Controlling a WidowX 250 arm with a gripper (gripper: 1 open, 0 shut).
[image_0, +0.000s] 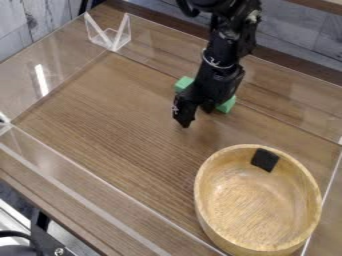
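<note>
A black robot arm reaches down from the top centre of the camera view. Its gripper (198, 106) stands open over a green object (223, 102) on the wooden tabletop (100, 135). The arm and fingers partly hide the green object, and I cannot tell whether the fingers touch it.
A large pale yellow bowl (230, 215) with a black patch on its rim fills the lower right. A small clear plastic item with white edges in a V stands at the top left. The left and middle of the tabletop are otherwise clear.
</note>
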